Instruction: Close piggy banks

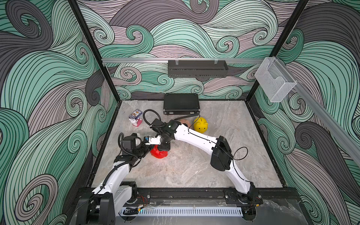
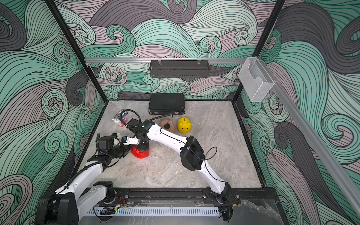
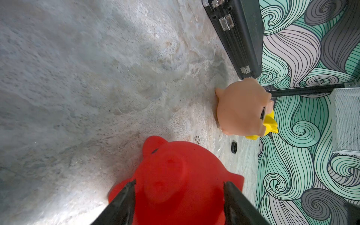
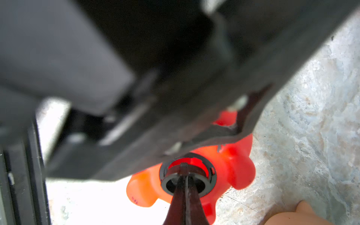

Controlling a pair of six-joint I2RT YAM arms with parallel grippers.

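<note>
A red piggy bank (image 1: 159,153) sits on the table at the front left. The right gripper is shut above it, its fingertips at a black ring (image 4: 208,185) in the bank's opening; whether the ring is seated cannot be told. The left gripper is part open around the red bank (image 3: 170,168), fingers on either side. A tan piggy bank (image 2: 168,123) and a yellow piggy bank (image 2: 184,124) stand behind.
A black case (image 1: 181,102) lies at the back. Small items (image 1: 135,117) sit at the left rear. The table's right side is clear. The right arm crosses the middle.
</note>
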